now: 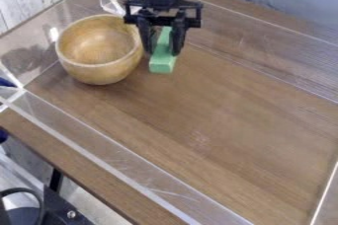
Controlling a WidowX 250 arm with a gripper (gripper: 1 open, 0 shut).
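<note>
My dark gripper hangs at the top centre of the camera view, over a light green block whose upper part is hidden between the fingers. Whether the fingers touch the block I cannot tell. A tan bowl sits just left of the gripper on the wooden table.
The wooden table is clear to the right and in front. A clear edge strip runs along the near left side. A clear corner piece behind the bowl is partly hidden by the gripper.
</note>
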